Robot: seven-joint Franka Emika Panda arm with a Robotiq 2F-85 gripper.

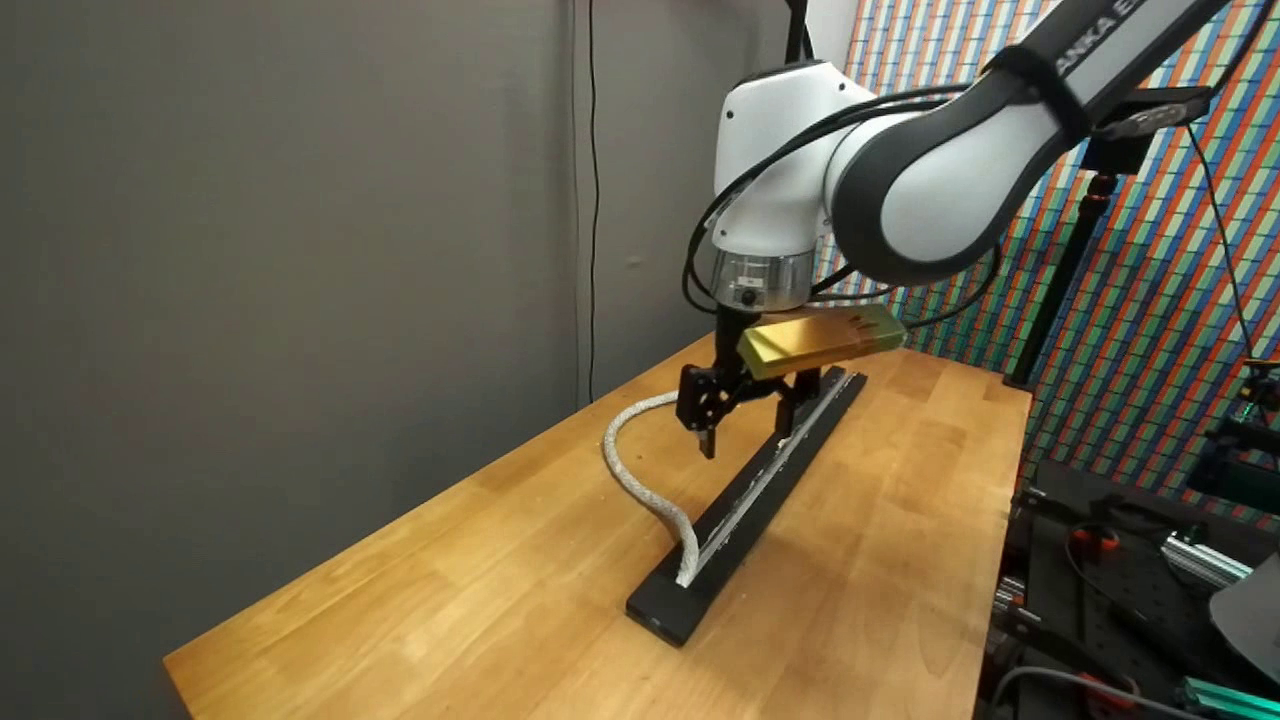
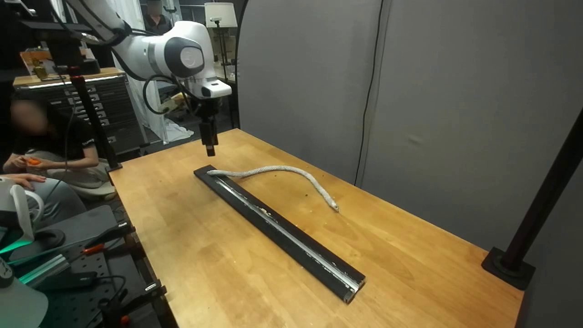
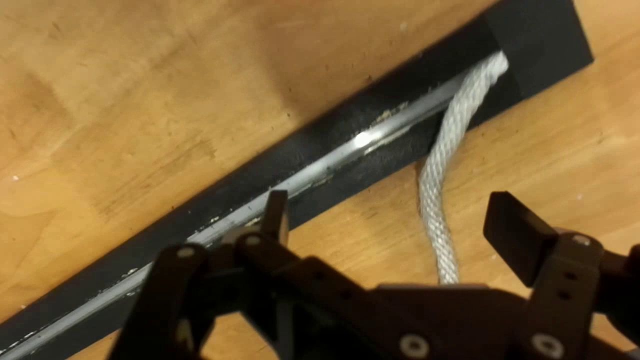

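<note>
A whitish braided rope lies in a curve on the table, one end resting on the end of a long black board. That board has a pale groove along its length. In exterior view 2 the rope's other end lies loose on the wood. My gripper hangs above the table, open and empty, with its fingers pointing down. From the wrist, the rope passes through the view between the spread fingertips but below them. The gripper's body hides the rope's lower part there.
A grey wall borders one long side of the wooden table. Black stands rise at the table's edges, one with its base at a corner. Much of the tabletop is bare.
</note>
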